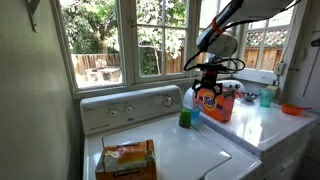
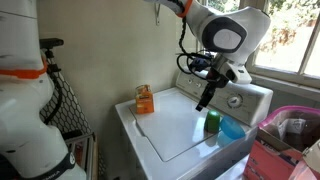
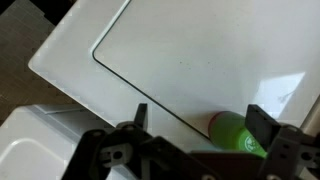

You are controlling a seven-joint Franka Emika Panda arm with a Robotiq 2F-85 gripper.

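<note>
My gripper is open, its two black fingers spread wide with nothing between them. It hangs above the white washer top (image 2: 165, 125), pointing down. A green cup (image 3: 232, 132) lies below it, partly covered by the right finger in the wrist view. In exterior view 2 the green cup (image 2: 211, 122) stands near the control panel, beside a blue cup or bowl (image 2: 231, 129). An orange package (image 2: 144, 101) rests on the washer's other end, well away from my gripper; exterior view 1 shows this package (image 1: 127, 160) in front.
A large orange detergent box (image 1: 218, 104) stands on the neighbouring machine, behind my gripper in exterior view 1. An orange-red bowl (image 1: 292, 109) sits farther right. The washer's control panel (image 1: 130, 107) rises along the window side. The washer top's middle is clear.
</note>
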